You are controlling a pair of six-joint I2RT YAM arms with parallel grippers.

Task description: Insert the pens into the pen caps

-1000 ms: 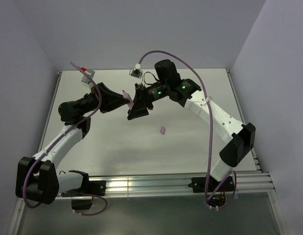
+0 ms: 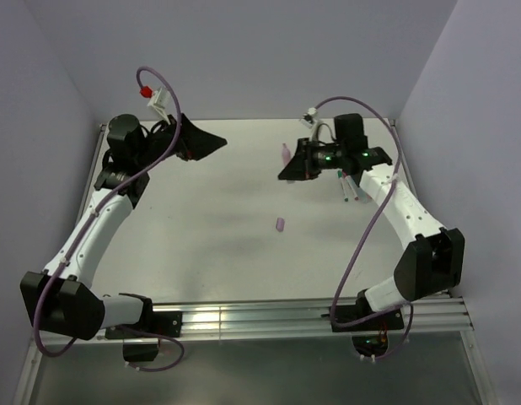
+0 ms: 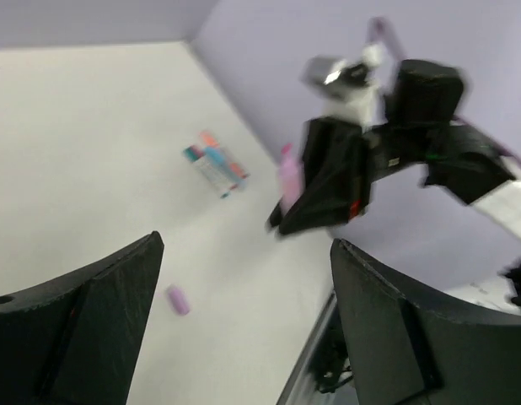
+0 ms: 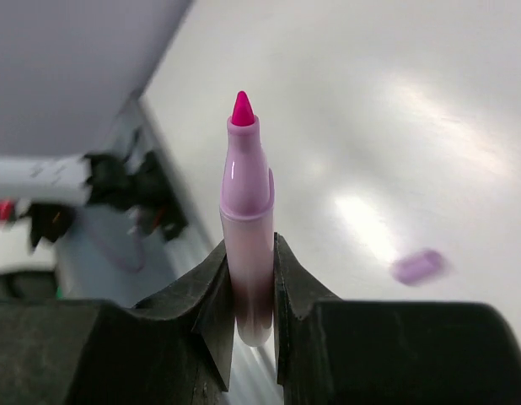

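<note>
A pink pen (image 4: pixel 246 211) with its magenta tip pointing up is gripped by my right gripper (image 2: pixel 296 169), whose fingers close round its lower part in the right wrist view. My left gripper (image 2: pixel 206 145) is open and empty, raised at the upper left, well apart from the right one. A small purple cap (image 2: pixel 280 224) lies alone on the middle of the table, also seen in the left wrist view. At the table's right lie several pens (image 3: pixel 213 169) in teal, blue and red, partly behind the right arm in the top view.
The white table (image 2: pixel 210 245) is clear across its left and front. Grey walls (image 2: pixel 480 152) stand at both sides and behind, and a metal rail (image 2: pixel 244 316) runs along the front edge.
The two grippers have parted: the right one has moved right with the pink pen, the left one toward the back, now without contact with the pen.
</note>
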